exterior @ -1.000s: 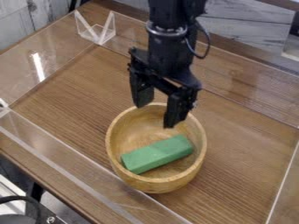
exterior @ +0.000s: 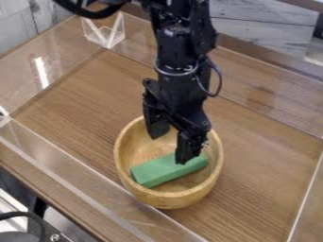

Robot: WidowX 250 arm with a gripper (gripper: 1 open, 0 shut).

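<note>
A round tan bowl (exterior: 131, 180) sits on the wooden table, with a green block (exterior: 161, 173) lying inside it. My black gripper (exterior: 175, 142) reaches down from the top over the bowl's back half, open, its fingertips just above or inside the bowl behind the block. Whether they touch the block is hard to tell.
A clear plastic holder (exterior: 104, 28) stands at the back left. The wooden table (exterior: 265, 161) is bare on both sides of the bowl. A black cable lies at the bottom left corner.
My gripper has moved forward and down toward the green block in the bowl. The bowl and block look unmoved.
</note>
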